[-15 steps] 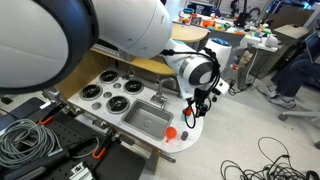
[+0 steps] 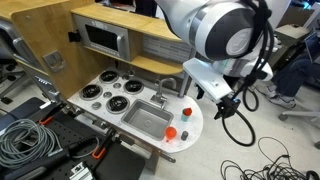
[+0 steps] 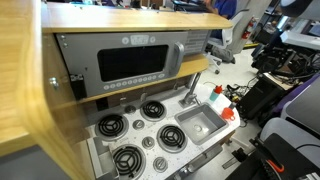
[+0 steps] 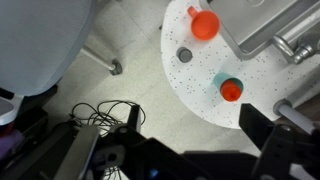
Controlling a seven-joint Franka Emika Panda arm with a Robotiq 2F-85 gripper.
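My gripper stands open in the wrist view, its dark fingers wide apart with nothing between them. It hangs over the rounded end of the white speckled counter and the floor beyond. On that counter are an orange mug [image 4: 205, 25], a small grey cylinder [image 4: 184, 55] and a teal cup with a red top or red thing in it [image 4: 231, 90]. In exterior view 1 the teal cup [image 2: 187, 115] is beside the sink, with the orange mug [image 2: 171, 133] nearer the camera. The white arm [image 2: 225, 35] reaches in above, right of them.
The steel sink [image 2: 150, 119] and its faucet [image 2: 161, 92] border the items; the stove burners [image 2: 118, 104] lie farther left. A microwave [image 3: 135, 62] stands behind the stove. Loose black cables [image 2: 265, 170] lie on the floor beyond the counter's end.
In exterior view 1 the arm has swung right and appears larger, with its gripper now farther right of the teal cup. The mug and the small cylinder stay put.
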